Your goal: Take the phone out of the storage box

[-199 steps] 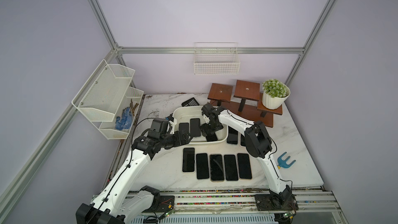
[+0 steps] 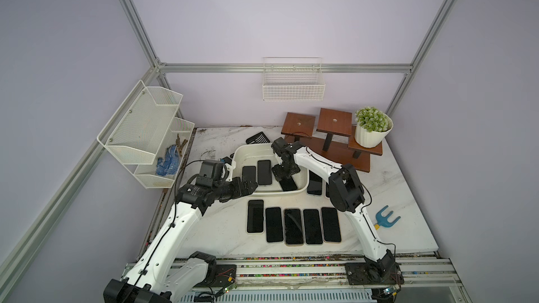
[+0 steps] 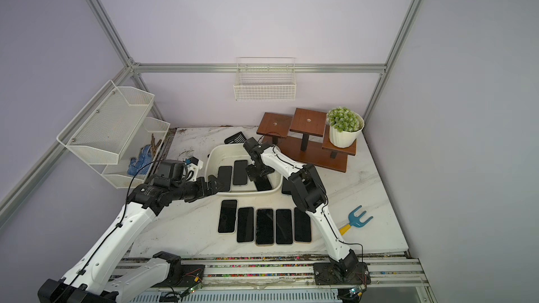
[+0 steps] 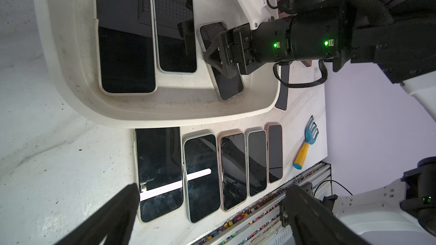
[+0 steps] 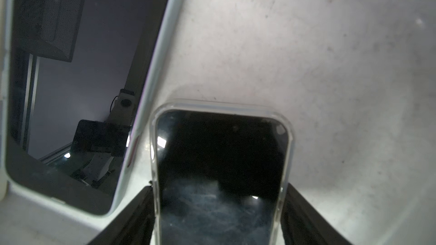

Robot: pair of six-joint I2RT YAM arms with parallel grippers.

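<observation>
Three dark-screened phones lie in the white storage box (image 2: 270, 192). The rightmost phone (image 5: 222, 154), in a clear-edged case, sits tilted to the others on the box floor. My right gripper reaches down over it, one finger along each long side. Its fingers appear very near or against the case edges; whether they press on it cannot be told. Left of it is the middle phone (image 4: 174, 27), then the left phone (image 4: 125, 40). My left gripper stands open over the box's front left edge, with nothing held.
Several phones (image 2: 293, 226) lie in a row in front of the box, and others partly show under the right arm. Brown wooden stands (image 2: 335, 120) with a potted plant (image 2: 371, 126) stand behind right. A blue fork (image 2: 386, 217) lies right.
The right forearm has swung slightly left, and the rightmost phone shows at a somewhat different angle, its near end a little further right. My left gripper has shifted slightly left.
</observation>
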